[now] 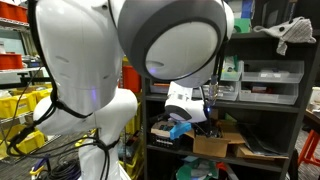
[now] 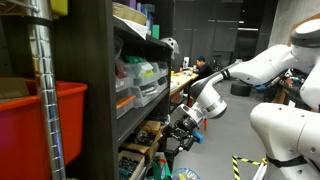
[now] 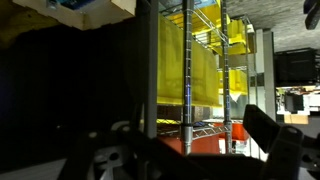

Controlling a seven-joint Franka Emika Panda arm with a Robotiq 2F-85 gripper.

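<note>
My gripper stands open in the wrist view, its dark fingers wide apart at left and right. Between them shows only the background: a metal rack post and yellow bins [image 3: 171,65], with nothing held. In exterior view 1 the white wrist [image 1: 185,102] is in front of the dark shelf unit, near its lower shelf. A cardboard box [image 1: 236,134] is just right of the hand, and the fingers are too small and dark there to make out well. Exterior view 2 has the gripper [image 2: 184,130] beside the shelf's open side.
Clear plastic drawers [image 1: 270,82] fill the middle shelf. Dark trays of parts [image 2: 130,162] sit lower down. A grey cloth [image 1: 290,33] toy hangs at the top of the shelf unit. A red bin [image 2: 28,108] is on a wire rack. Open floor [image 2: 222,145] lies beside the shelf.
</note>
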